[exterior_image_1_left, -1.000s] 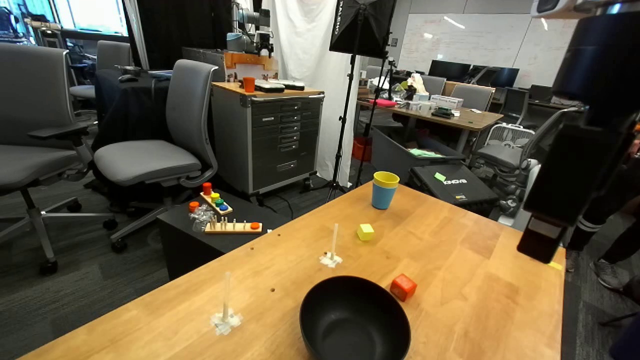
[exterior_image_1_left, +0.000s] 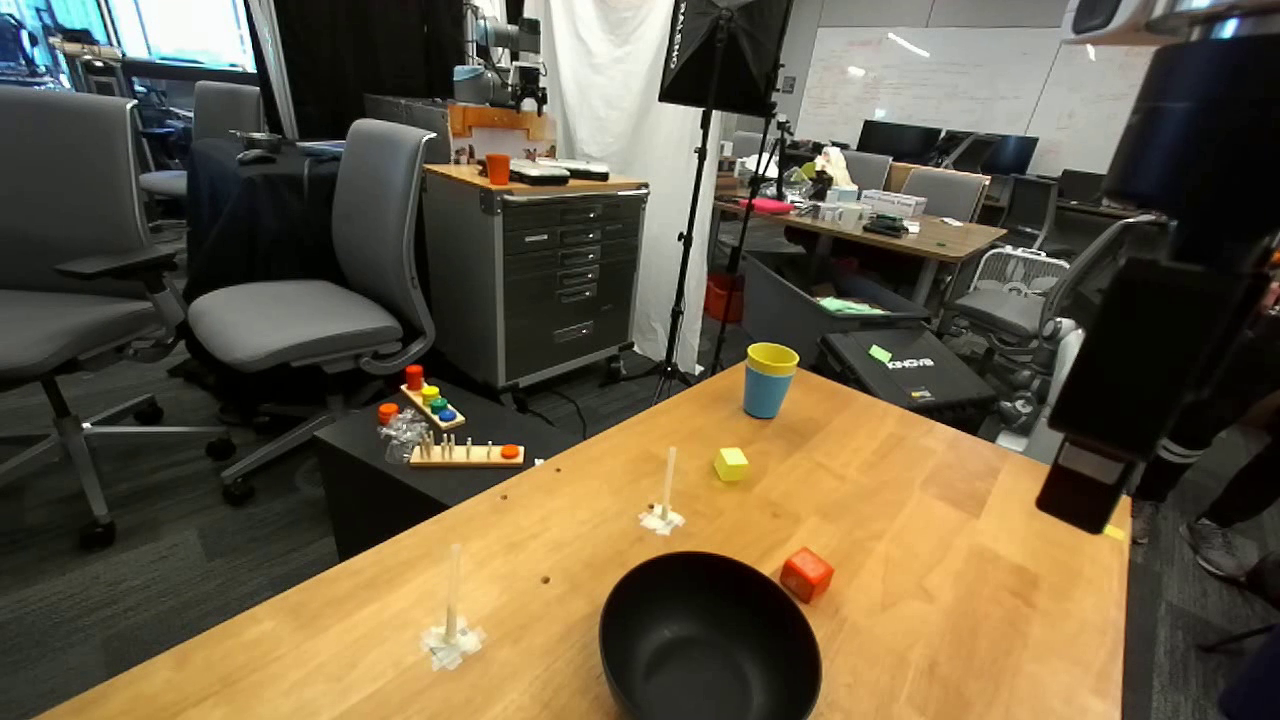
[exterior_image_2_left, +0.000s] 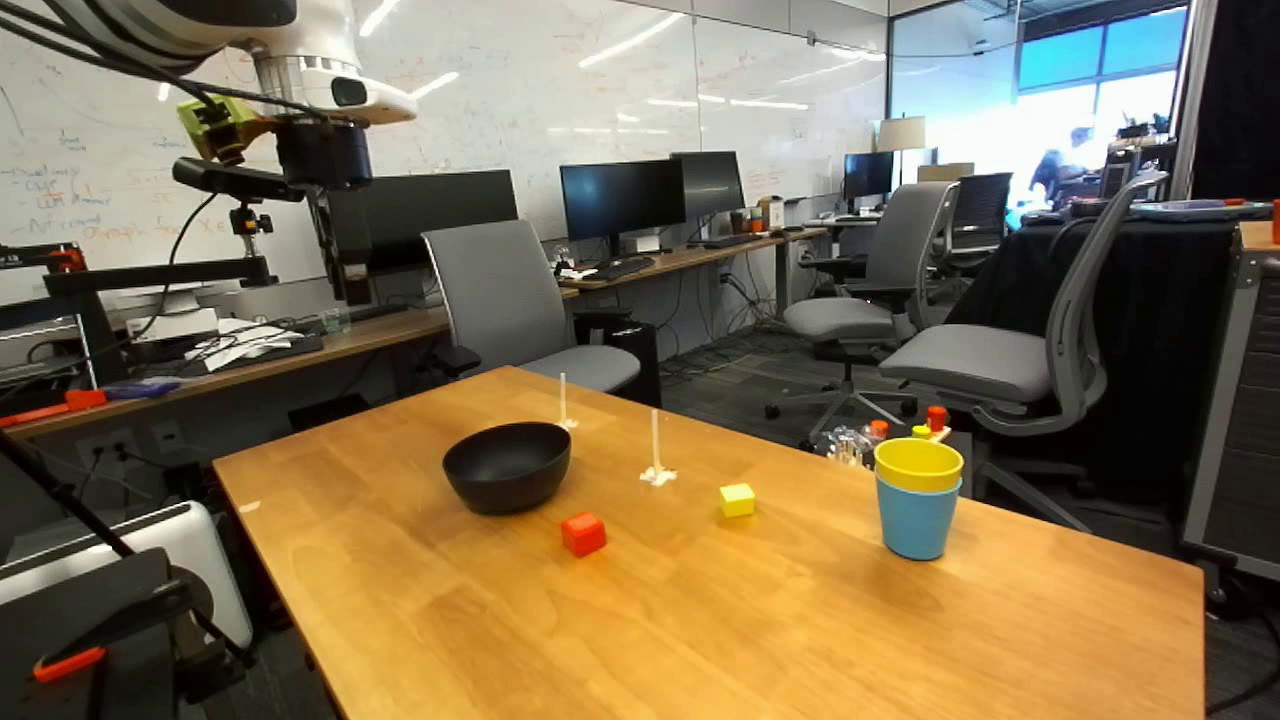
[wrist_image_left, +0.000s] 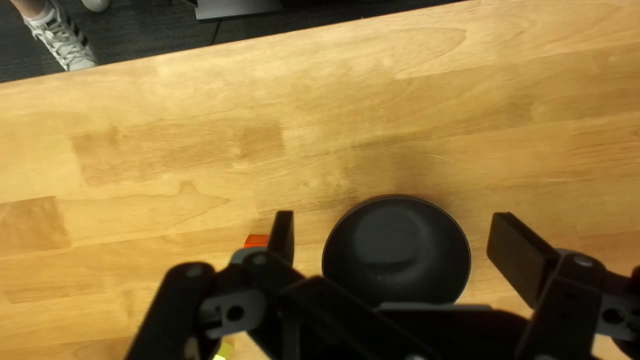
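My gripper is open high above the table, its two fingers wide apart with nothing between them. Through that gap the wrist view shows the black bowl (wrist_image_left: 393, 246) well below, empty. Close beside the bowl lies a red block (exterior_image_1_left: 806, 575), partly covered by a finger in the wrist view. Farther along sits a yellow block (exterior_image_2_left: 737, 499), of which only a corner shows in the wrist view. A yellow cup (exterior_image_2_left: 919, 458) is nested in a blue cup (exterior_image_2_left: 917, 520) near one end of the table.
Two thin upright pegs, one peg (exterior_image_1_left: 668, 486) nearer the yellow block and another peg (exterior_image_1_left: 452, 600) past the bowl, are taped to the wooden table (exterior_image_1_left: 960, 576). Wide stretches of tabletop are bare. A person's shoe (wrist_image_left: 63, 39) shows beyond the table edge.
The gripper has barely shifted in exterior view 1. The bowl, blocks and cups stay where they were.
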